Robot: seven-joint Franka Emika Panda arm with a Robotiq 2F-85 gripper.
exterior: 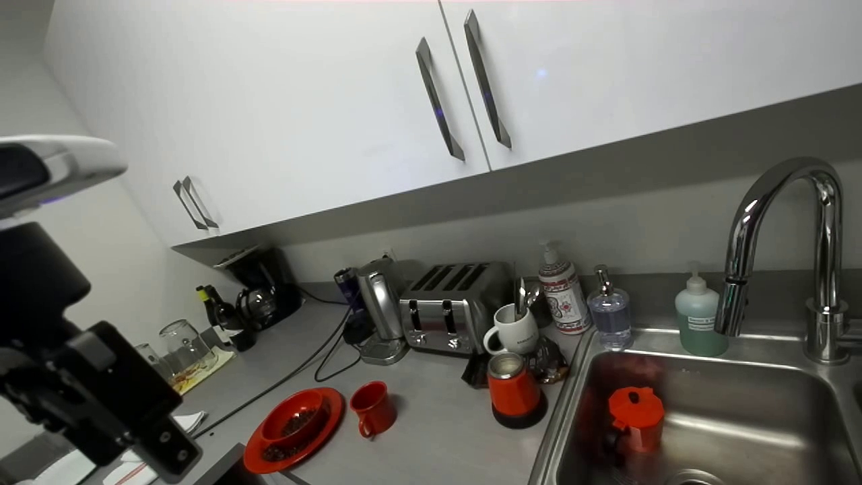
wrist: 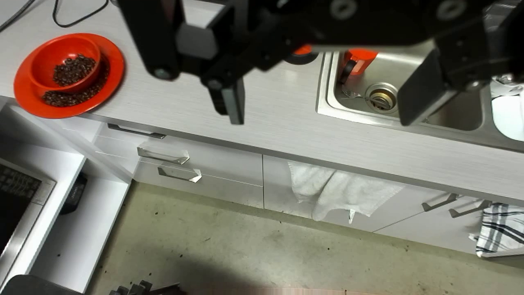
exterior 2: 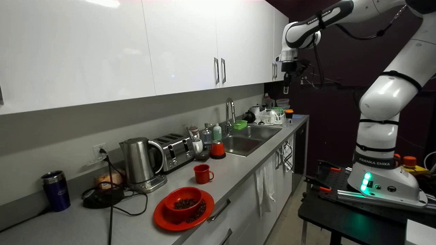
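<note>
My gripper is open in the wrist view, its two fingers wide apart with countertop, cabinet fronts and part of the sink seen below. In exterior view 2 the gripper (exterior 2: pixel 286 87) hangs high, well above the counter. A red bowl (exterior 2: pixel 184 196) of dark beans sits on a red plate (exterior 2: pixel 161 214), with more beans on the plate. Beside them stands a red mug (exterior: pixel 373 408). A red pot base (exterior: pixel 514 389) with a black bottom is near the sink's left edge. The red moka pot top (exterior: pixel 638 420) stands inside the sink (exterior: pixel 747 428).
A toaster (exterior: pixel 444 315), kettle (exterior 2: pixel 139 161), white mug with utensils (exterior: pixel 514 330) and soap bottles (exterior: pixel 611 311) line the wall. The faucet (exterior: pixel 826 242) rises behind the sink. Cabinets (exterior 2: pixel 184 45) hang above. Counter in front of the red mug is clear.
</note>
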